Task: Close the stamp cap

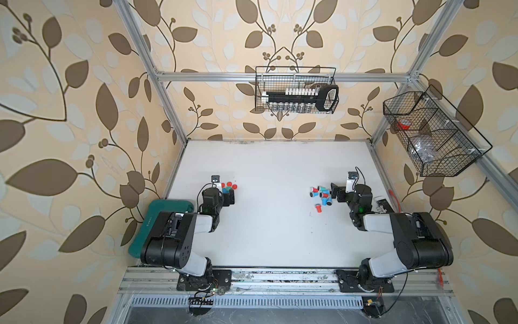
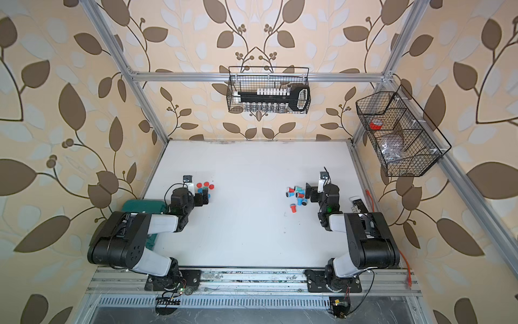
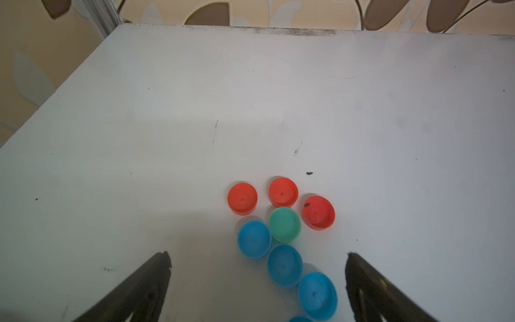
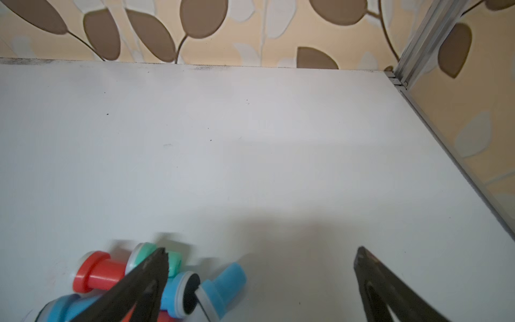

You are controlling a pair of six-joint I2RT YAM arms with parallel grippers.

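Observation:
Several loose caps lie on the table in the left wrist view: red caps [image 3: 242, 198], a green cap [image 3: 284, 224] and blue caps [image 3: 285, 265], their hollow sides up. My left gripper hangs above them, open, its fingers wide apart and nothing gripped. On the right side several small stamps lie on their sides in a cluster: a red stamp [image 4: 104, 273], a green stamp [image 4: 142, 255] and blue stamps [image 4: 222, 289]. My right gripper is open over the table, its left finger partly hiding the cluster. One red stamp [image 1: 318, 208] lies apart, nearer the front.
The white table [image 1: 269, 226] is bare between the two groups. A teal case [image 1: 141, 232] stands at the left edge, and a dark device [image 1: 384, 205] lies at the right edge. Wire baskets [image 1: 295, 91] hang above the back edge and on the right.

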